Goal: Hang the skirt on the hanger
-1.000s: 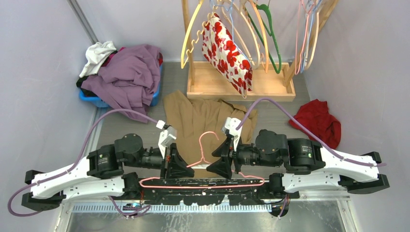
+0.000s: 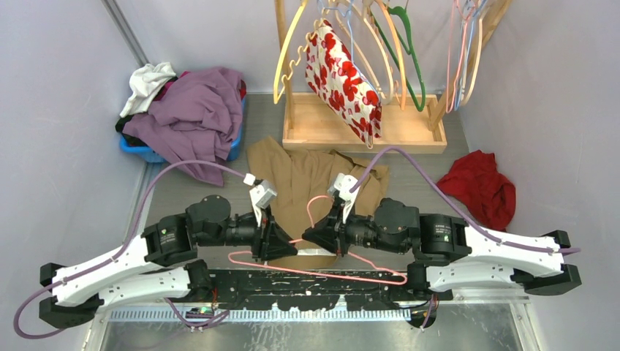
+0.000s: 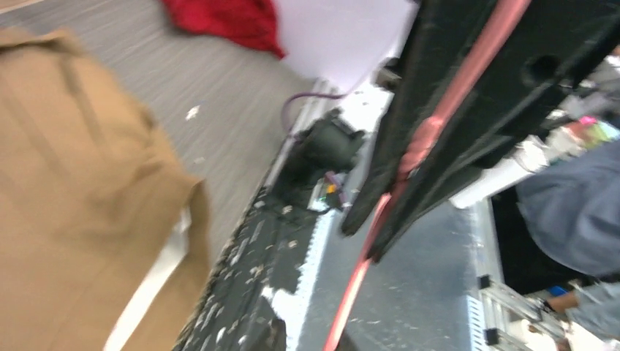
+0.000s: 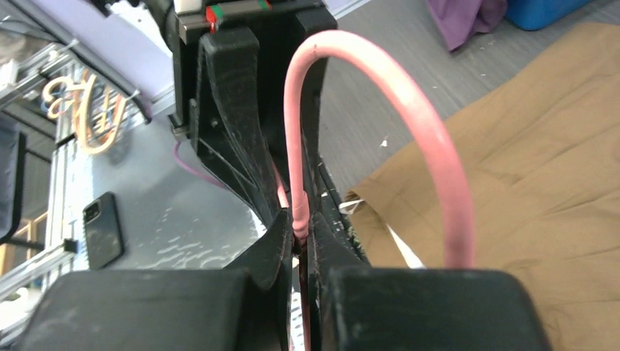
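The pink hanger is held above the front of the skirt, its long bar slanting a little. A brown skirt lies spread on the floor, its front part covered by both arms. My right gripper is shut on the hanger just under its hook. Close beside it in the top view, my left gripper is partly open around the hanger's wire; its black fingers stand apart in the right wrist view. In the left wrist view, the right gripper's fingers pinch the pink wire.
A wooden rack with several hangers and a floral cloth stands at the back. Left of it is a blue basket heaped with clothes. A red cloth lies to the right.
The right gripper has moved left onto the hanger's neck and shut there. The left gripper has shifted right, and its fingers have come apart. The bar now slants, its right end nearer the front.
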